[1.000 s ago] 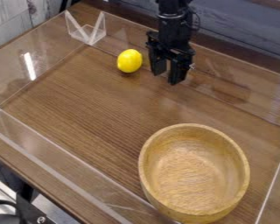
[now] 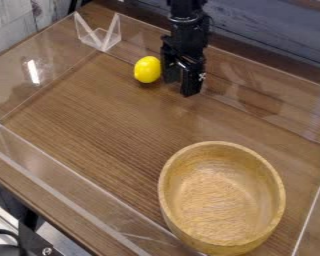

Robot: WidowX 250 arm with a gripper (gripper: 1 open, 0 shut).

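Note:
My gripper (image 2: 182, 66) is at the top centre of the camera view, black, low over the wooden table just right of a yellow object (image 2: 148, 70). Its fingers look apart, with nothing clearly held, though they are dark and small. The yellow object is rounded and sits on the table.
A large tan bowl (image 2: 222, 196) stands at the lower right. A clear wire-like or plastic holder (image 2: 100, 30) is at the upper left. The middle and left of the table (image 2: 83, 120) are largely clear.
My gripper has shifted slightly left, toward the yellow object, and its angle has turned a little. The yellow object and bowl look unmoved.

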